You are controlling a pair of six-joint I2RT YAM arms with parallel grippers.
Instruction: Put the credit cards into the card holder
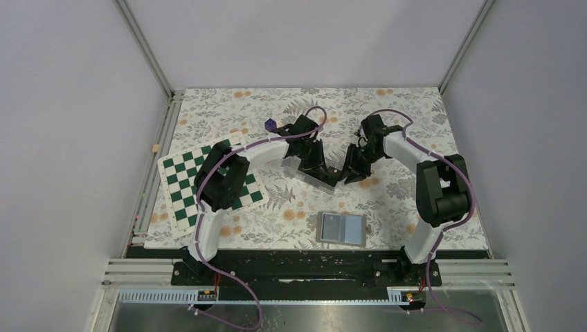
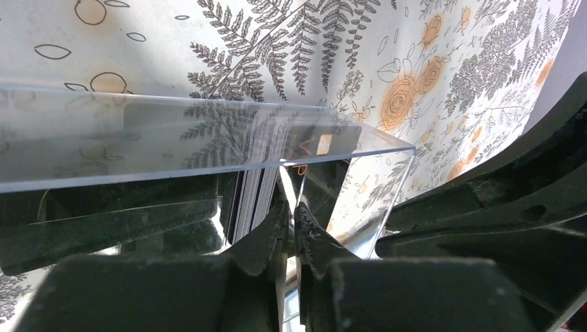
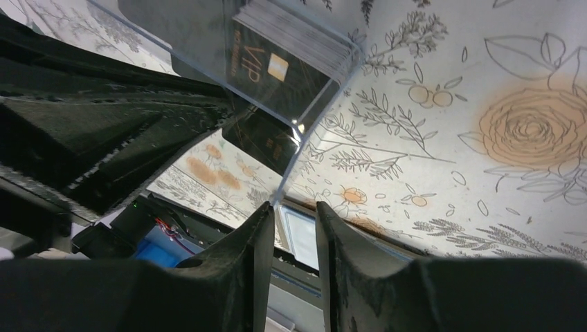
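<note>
A clear box (image 1: pixel 313 181) on the table holds several dark cards (image 2: pixel 253 197) packed upright, edges up. One black card (image 2: pixel 327 187) leans apart from that stack at the box's end; orange print shows on the outer card face (image 3: pixel 277 69). My left gripper is over the box, its fingertips a narrow gap apart at the leaning card's top edge; a firm hold on it does not show. At the box's right end my right gripper stands part open by the box's corner, nothing between its fingers. The grey card holder (image 1: pixel 341 229) lies unfolded near the front edge.
A green-and-white checkered board (image 1: pixel 181 187) lies at the left under the left arm. Behind the box sits a small purple block (image 1: pixel 271 125). The two grippers are close together at the box; table space around the card holder is clear.
</note>
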